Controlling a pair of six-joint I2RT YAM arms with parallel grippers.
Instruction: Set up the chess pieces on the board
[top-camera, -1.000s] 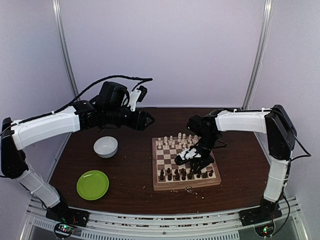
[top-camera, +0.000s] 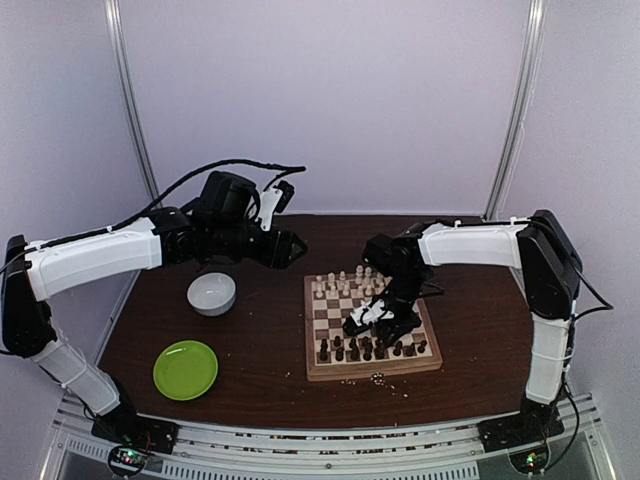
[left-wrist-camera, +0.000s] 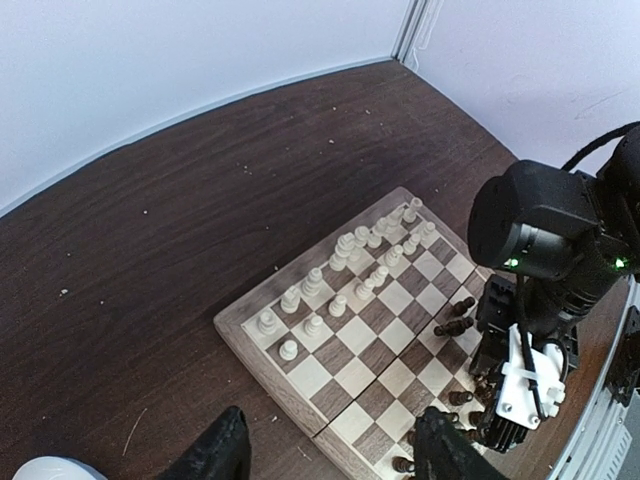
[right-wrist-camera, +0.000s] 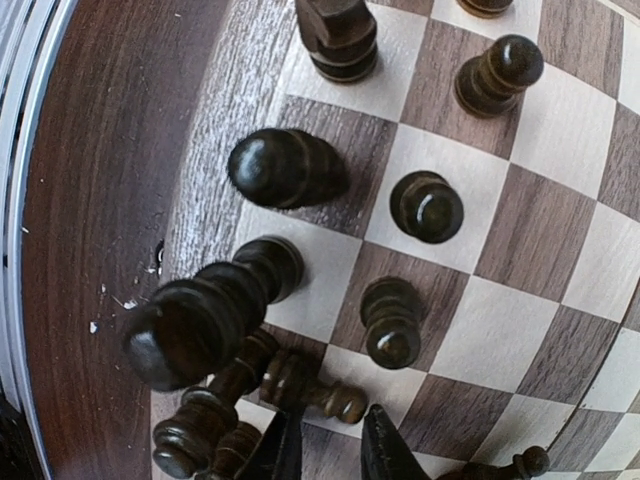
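Observation:
The chessboard (top-camera: 322, 368) lies on the dark table. White pieces (left-wrist-camera: 312, 282) stand in two rows along its far side. Along the near side are the dark pieces, among them an upright dark pawn (right-wrist-camera: 391, 322) and a tall dark piece (right-wrist-camera: 215, 312). Beside these, a dark pawn (right-wrist-camera: 312, 388) lies on its side, while another dark piece (right-wrist-camera: 205, 415) leans or lies by the edge. My right gripper is low over the board, part open, its fingertips close to the toppled pawn's head; no grip shows. Away from the board, my left gripper is open and empty.
A white bowl (top-camera: 211, 294) and a green plate (top-camera: 185, 370) occupy the table's left side. Small crumbs (top-camera: 378, 379) lie at the board's front edge. Another dark piece (left-wrist-camera: 456, 327) lies toward mid-board, near the right arm. The far table is bare.
My right arm has shifted slightly left and toward the near side over the board. The left arm has dipped a little. The visible pieces look unmoved.

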